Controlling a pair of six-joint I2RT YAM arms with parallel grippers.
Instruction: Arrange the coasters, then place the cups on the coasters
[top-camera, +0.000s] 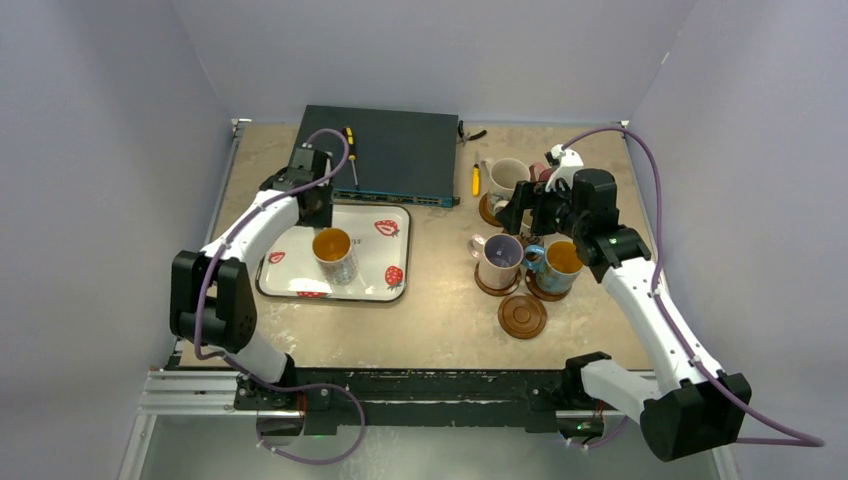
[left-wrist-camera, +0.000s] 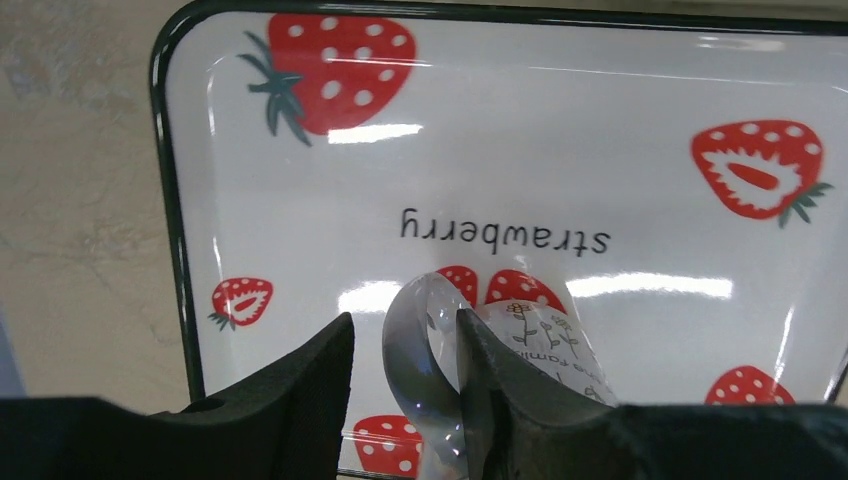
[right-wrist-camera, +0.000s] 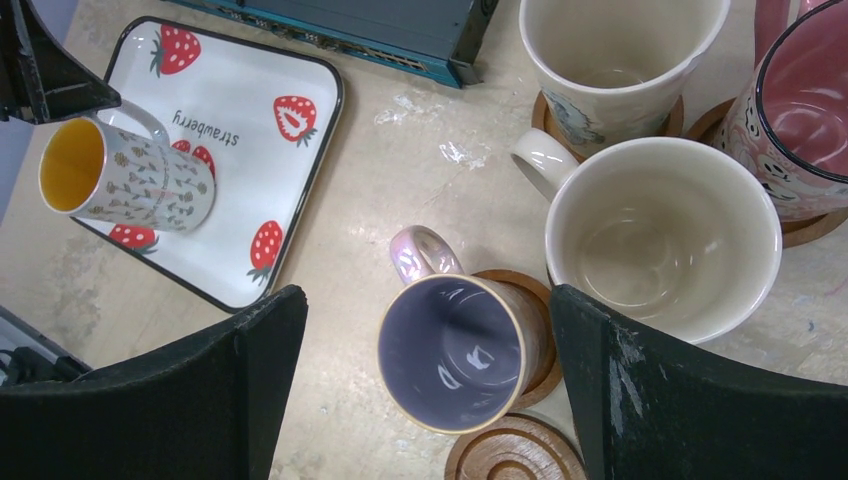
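On the strawberry tray (top-camera: 383, 262) is a white patterned cup (top-camera: 340, 264) with an orange inside; whether its base touches the tray I cannot tell. The cup's glossy white handle (left-wrist-camera: 410, 370) runs between the fingers of my left gripper. A bare wooden coaster (top-camera: 522, 316) lies right of centre, in front of the other cups. Above those cups hangs my right gripper, open and empty, with a purple-lined cup (right-wrist-camera: 460, 350) below it.
Several cups on coasters fill the right side, among them a blue cup (top-camera: 558, 266) and a tall white mug (top-camera: 507, 175). A dark flat box (top-camera: 390, 150) lies behind the tray. Bare tabletop (top-camera: 440, 290) separates the tray from the coasters.
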